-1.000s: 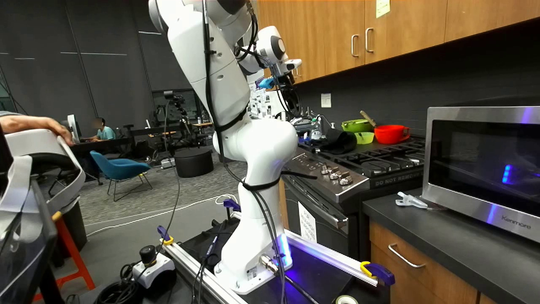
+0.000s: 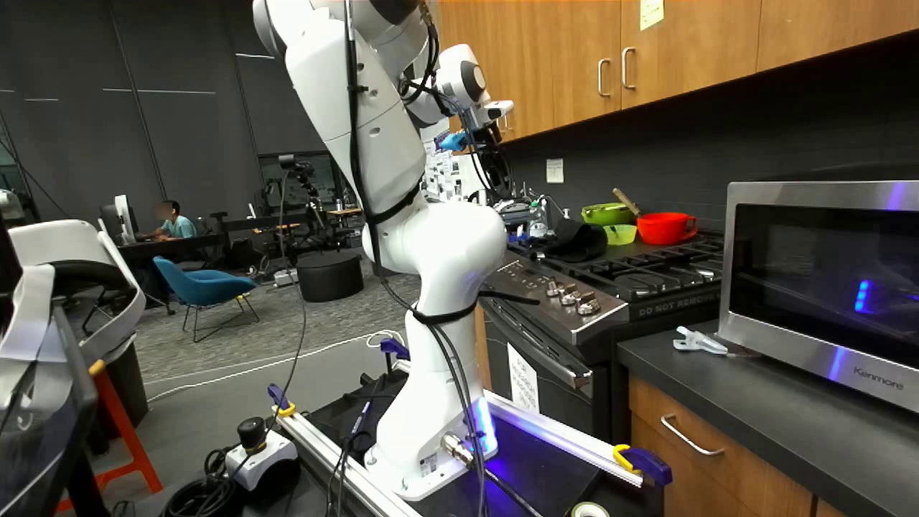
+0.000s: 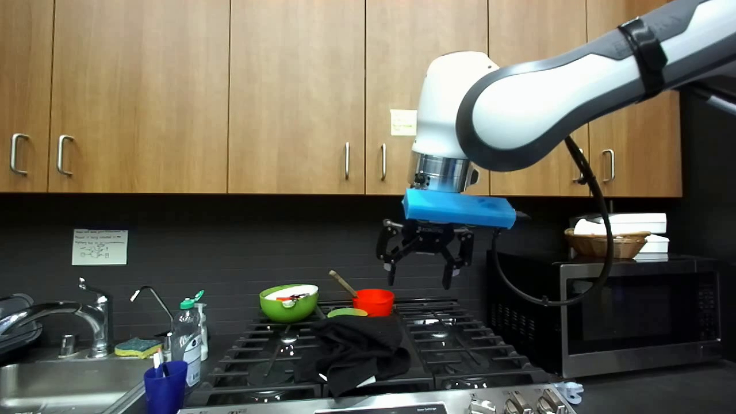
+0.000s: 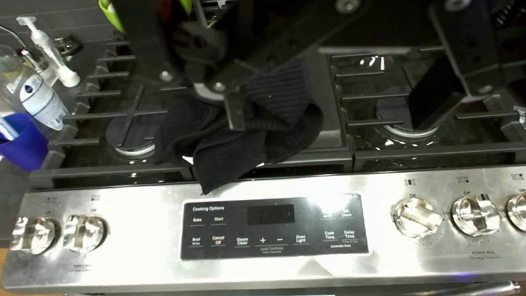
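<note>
My gripper [image 3: 418, 277] hangs open above the stove, with nothing between its fingers. In the wrist view its dark fingers cross the top of the picture, wide apart. Below lies a crumpled black cloth [image 3: 362, 348], spread over the stove's middle and drooping at its front edge; something white peeks out from under it. Behind the cloth are a green bowl [image 3: 288, 310] with things in it, a red pot [image 3: 374, 301] and a small light-green dish [image 3: 347, 313]. A wooden handle [image 3: 342, 283] sticks up by the pot.
To the left stand a blue cup [image 3: 165, 386], a soap bottle [image 3: 186, 338] and the sink [image 3: 69, 386]. A microwave [image 3: 638, 310] bounds the right side. Wooden cabinets [image 3: 296, 96] hang overhead. Raised black grates [image 3: 441, 338] cover the stove; the right burners are clear.
A person's hand resting on the white chair at the left has gone from view. The arm and the things on the stove have not visibly moved.
</note>
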